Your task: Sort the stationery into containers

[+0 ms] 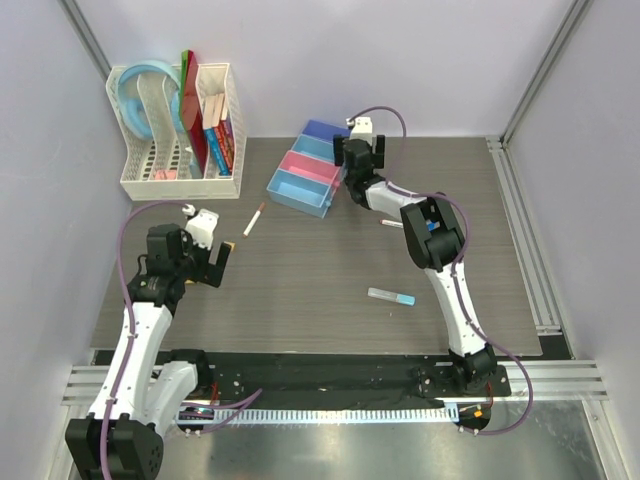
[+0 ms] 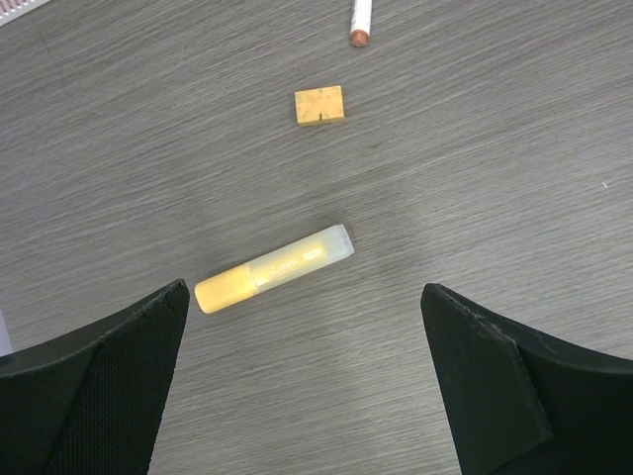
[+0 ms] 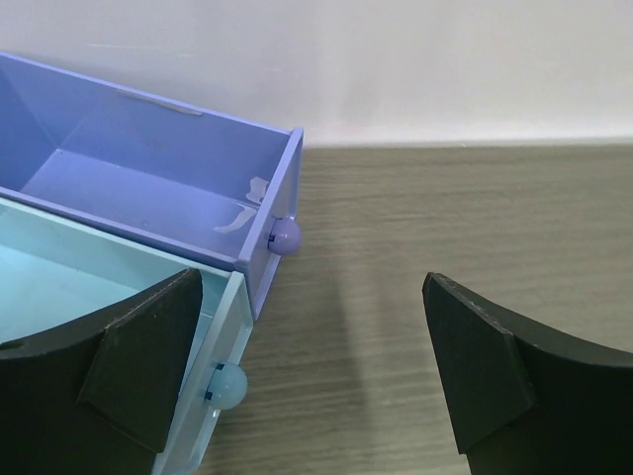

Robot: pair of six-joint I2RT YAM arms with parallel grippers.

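A row of joined bins, light blue [image 1: 298,188], pink [image 1: 309,167], light blue [image 1: 314,147] and purple-blue [image 1: 325,130], stands at the back centre. My right gripper [image 1: 359,150] is open at its right side; in the right wrist view its left finger [image 3: 148,346] overlaps the light blue bin's end wall [image 3: 220,336], and contact is unclear. The purple-blue bin [image 3: 168,173] lies just ahead. Over the left side my left gripper [image 1: 210,266] stands open, empty, above a yellow highlighter [image 2: 272,267]. A small yellow block [image 2: 319,105] and a white stick [image 1: 254,219] lie beyond.
A white rack [image 1: 182,188] with books and a light blue ring fills the back left. One clear tube with a blue end [image 1: 391,296] lies front right. Another white stick [image 1: 391,223] is partly under the right arm. The table's middle is free.
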